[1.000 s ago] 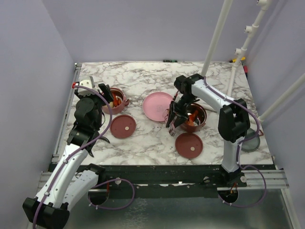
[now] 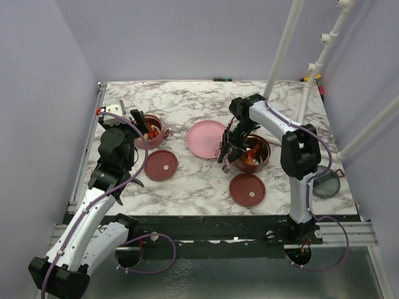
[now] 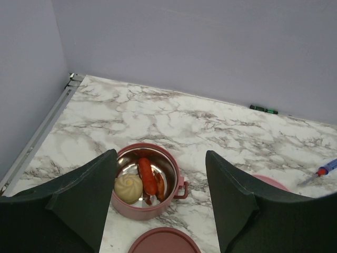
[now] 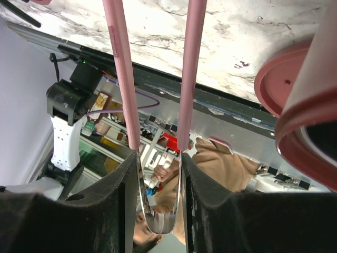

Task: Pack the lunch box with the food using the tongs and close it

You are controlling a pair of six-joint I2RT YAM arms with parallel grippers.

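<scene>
My right gripper is shut on pink-handled tongs, near their metal bend. From above, those tongs poke out beside the right pink pot, which holds orange-red food. My left gripper is open and empty, above and in front of the left pink pot. Inside that pot lie a sausage and a pale bun-like piece. Between the pots lies a pink plate, apparently bare, its right edge partly hidden by the right arm.
Two brownish-pink lids rest in front of the pots. A green dish sits at the far right. A blue screwdriver shows beyond the plate, and a green pen-like tool lies along the back edge. The back middle is otherwise clear.
The right arm and the tongs have shifted only slightly beside the right pot, the tongs turning a little. The left arm, pots, plate and lids look unmoved.
</scene>
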